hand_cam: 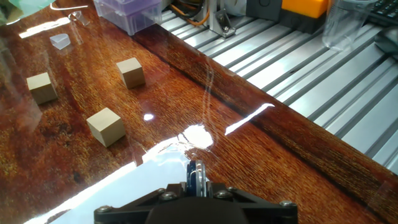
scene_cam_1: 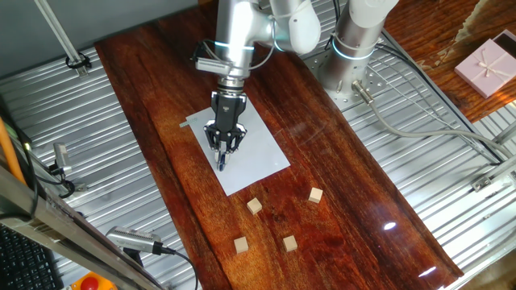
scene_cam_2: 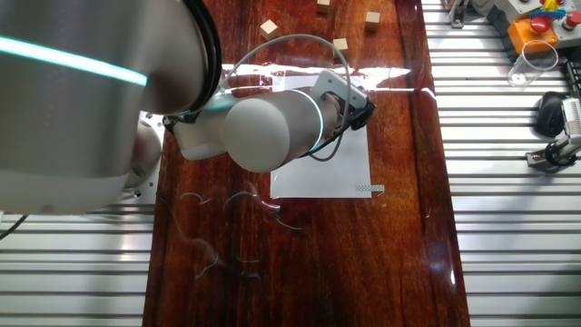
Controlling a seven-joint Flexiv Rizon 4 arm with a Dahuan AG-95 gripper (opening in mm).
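My gripper (scene_cam_1: 221,165) points down over the white sheet (scene_cam_1: 256,157), near the sheet's left edge in exterior view 1. In the wrist view its fingers (hand_cam: 192,177) stand close together, dark blue and silver at the tips. They look shut; whether anything thin sits between them is hard to make out. Several small wooden cubes lie apart from the gripper, beyond the sheet: one cube (scene_cam_1: 255,205) nearest the sheet, another cube (scene_cam_1: 315,195) to its right, and two further off, a cube (scene_cam_1: 241,244) and a cube (scene_cam_1: 290,242). The arm hides the fingertips in exterior view 2.
Past the cubes in the wrist view are a purple container (hand_cam: 129,14) and a small clear piece (hand_cam: 60,41). A clear cup (scene_cam_2: 532,65) stands off the wooden table (scene_cam_2: 408,245), on the slatted metal surface. Bare wood surrounds the sheet.
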